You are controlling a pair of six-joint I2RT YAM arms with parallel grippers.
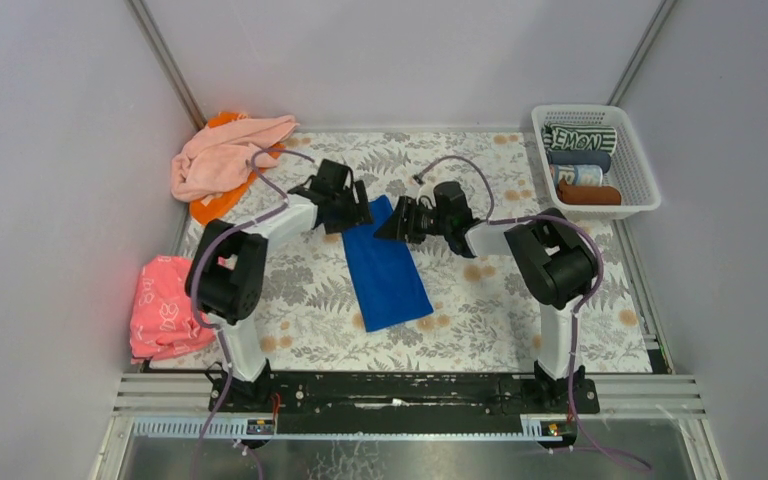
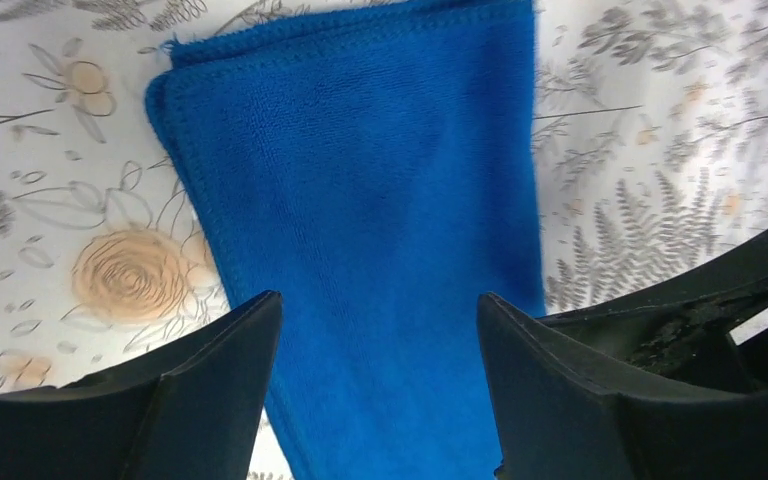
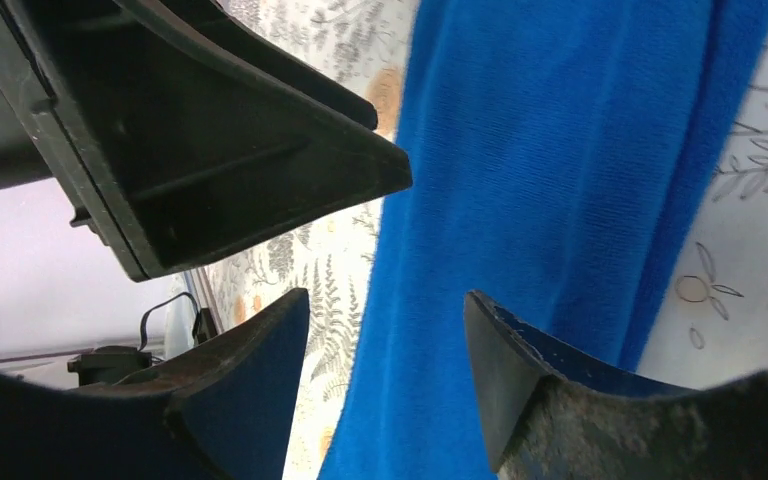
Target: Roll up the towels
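A blue towel (image 1: 388, 275), folded to a long strip, lies flat on the patterned table, its length running from the back toward me. Over its far end hovers my left gripper (image 1: 363, 203), part open; in the left wrist view the towel (image 2: 360, 190) passes below the spread fingers (image 2: 250, 350). My right gripper (image 1: 393, 228) stands open above the towel's right side, close to the left one. Between its fingertips the right wrist view shows the towel (image 3: 520, 200) and a strip of patterned table underneath. Neither gripper has cloth pinched in it.
At the back right a white basket (image 1: 644, 185) holds several rolled towels. Pink and orange cloths (image 1: 222, 160) are heaped at the back left, with a coral cloth (image 1: 170, 310) at the front left. Bare table lies right of the blue towel.
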